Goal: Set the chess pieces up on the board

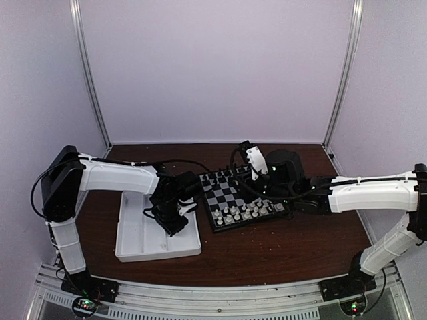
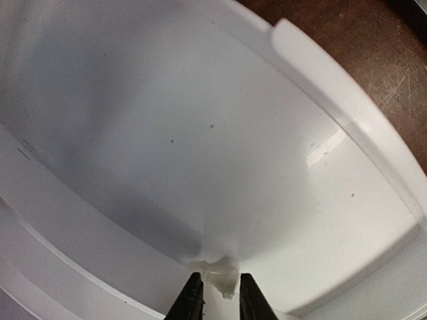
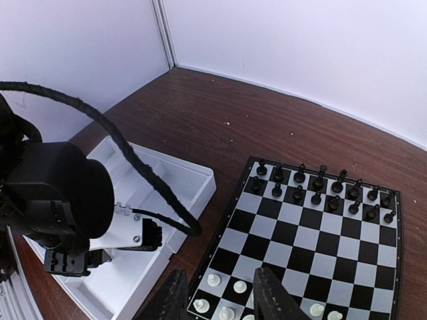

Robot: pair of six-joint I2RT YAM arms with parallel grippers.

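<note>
The chessboard (image 3: 303,247) holds two rows of black pieces (image 3: 300,175) along its far side and white pieces (image 3: 213,280) along the near side. My left gripper is low inside the white tray (image 1: 133,233), fingers apart, with a small white piece (image 2: 223,280) at its tips; whether it is gripped I cannot tell. My right gripper is over the board's near-left, fingers apart, nothing visible between them.
The tray sits left of the board and looks mostly empty. Brown table (image 1: 280,247) is clear in front of the board. Walls stand at back and sides.
</note>
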